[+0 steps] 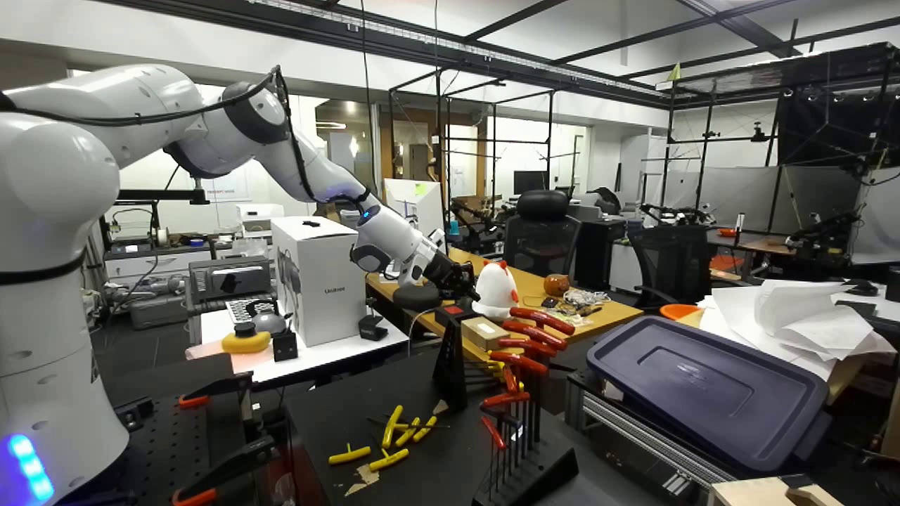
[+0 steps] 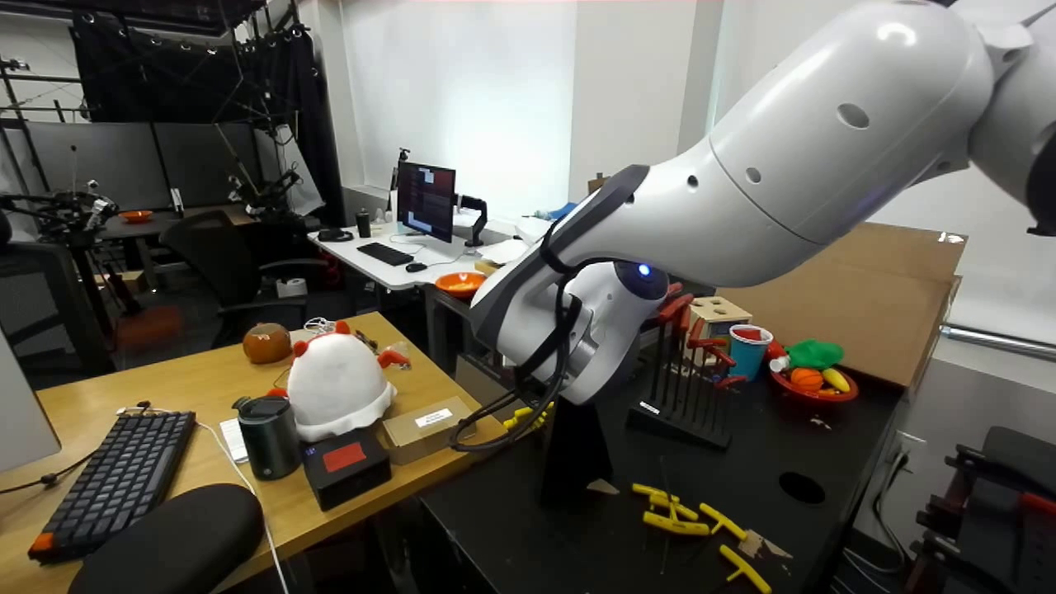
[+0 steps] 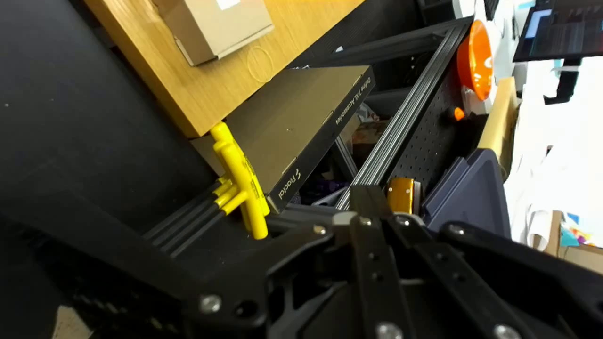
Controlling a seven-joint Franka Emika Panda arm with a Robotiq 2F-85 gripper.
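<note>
In the wrist view my gripper is shut, and nothing shows between its fingers. Exterior view 1 has the gripper over the black table, in front of the white plush toy. The arm hides it in exterior view 2. Several yellow T-handle keys stand upright, left of the fingers in the wrist view. More loose yellow T-handle keys lie on the black table. Red-handled keys stand in a rack at that table's right side.
A cardboard box, a black box and a dark mug crowd the wooden desk's near edge. Beyond the red-handled keys are a blue cup and a red bowl of toys. A dark lidded bin stands to the right.
</note>
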